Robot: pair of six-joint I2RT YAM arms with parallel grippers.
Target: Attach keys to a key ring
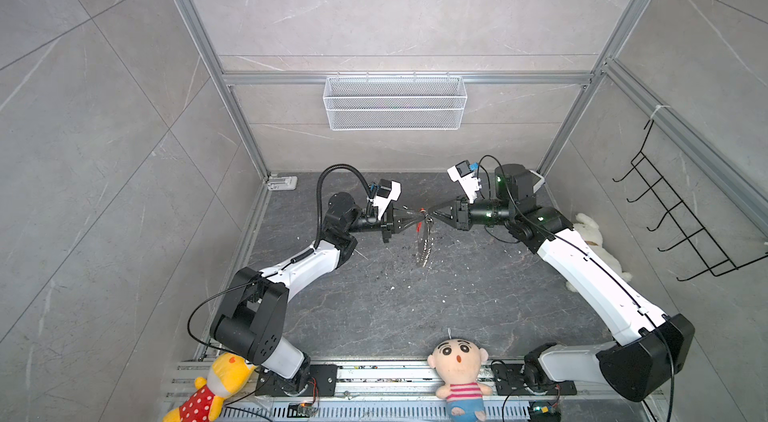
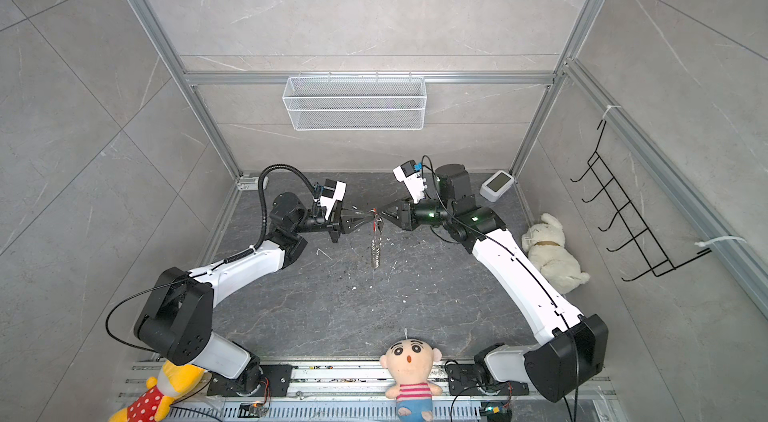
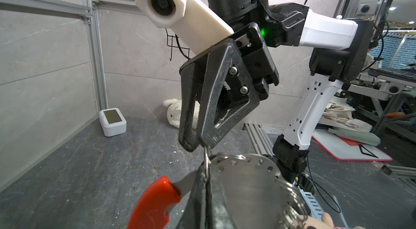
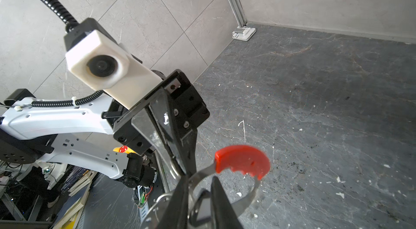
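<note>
In the left wrist view my left gripper is shut on a thin metal ring [image 3: 206, 161]. From it hangs a bundle: a steel piece [image 3: 251, 194] with small rings along its edge and a red-handled piece [image 3: 147, 203]. My right gripper reaches down to the top of that ring, its fingertips a little apart. In the right wrist view its fingers [image 4: 221, 207] are around the ring and partly hide it; whether they grip it I cannot tell. The bundle hangs between both grippers in the two top views.
A white device [image 3: 111, 122] stands at the back right corner, near a white plush toy [image 2: 556, 258]. A plush doll [image 1: 457, 378] sits at the front edge. A wire basket [image 1: 393, 102] hangs on the back wall. The table around the grippers is clear.
</note>
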